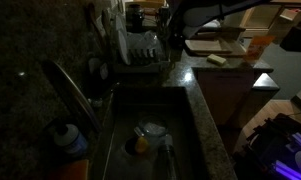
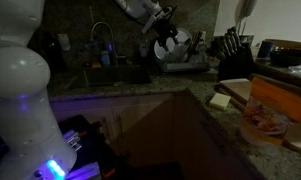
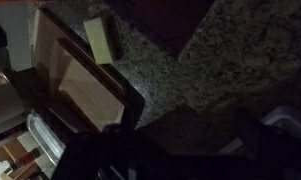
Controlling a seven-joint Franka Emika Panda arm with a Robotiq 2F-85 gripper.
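My gripper (image 2: 162,16) hangs over the dish rack (image 2: 186,67) at the back of the counter, beside the upright plates (image 2: 170,46). From the other side, the plates (image 1: 143,48) stand in the rack just left of the arm. In the dark wrist view, the gripper is open along the bottom edge, and nothing shows between its fingers. Beyond it, a pale yellow sponge-like block (image 3: 101,40) lies on the speckled counter near wooden boards (image 3: 82,80). A whitish rim (image 3: 287,120) appears at lower right.
The sink (image 1: 110,125) holds an orange-yellow round item (image 1: 141,145) and a dark bottle-like item (image 1: 168,155). A bottle (image 1: 67,137) stands left of it. A knife block (image 2: 233,57) and orange container (image 2: 270,108) occupy the right counter. Bare counter (image 1: 202,115) borders the sink.
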